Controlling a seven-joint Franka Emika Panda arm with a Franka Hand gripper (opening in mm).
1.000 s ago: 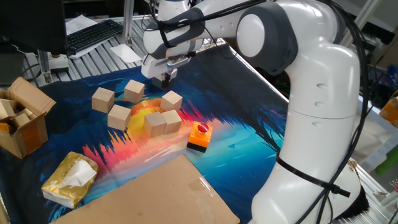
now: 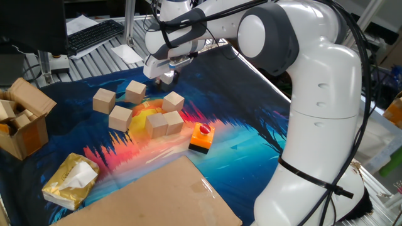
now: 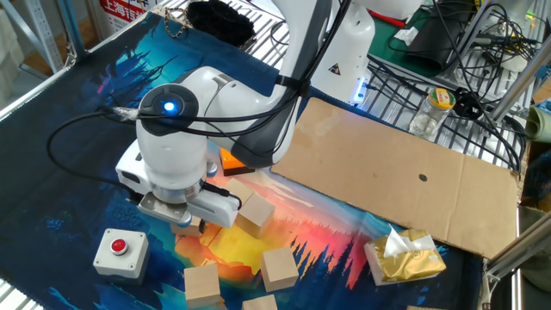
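Observation:
My gripper (image 2: 167, 79) hangs above the dark far part of the printed cloth, beyond the wooden blocks. Its fingers look spread apart and nothing shows between them, though the hand partly hides them. In the second exterior view the gripper (image 3: 170, 213) is over the cloth between a white box with a red button (image 3: 120, 255) and the blocks. Several plain wooden cubes lie loose on the cloth, among them one at the left (image 2: 104, 100), one at the back (image 2: 135, 92) and a touching pair whose nearer cube (image 2: 157, 125) is in front. An orange box with a red button (image 2: 201, 138) stands right of them.
A gold tissue pack (image 2: 71, 181) and a large flat cardboard sheet (image 2: 157, 198) lie at the near side. At the left, an open carton (image 2: 25, 122) holds more blocks. A keyboard (image 2: 94, 36) is at the back. Dark cloth right of the blocks is clear.
The dark fingertips, close together under the hand a second ago, have spread apart. Arm and blocks look unmoved.

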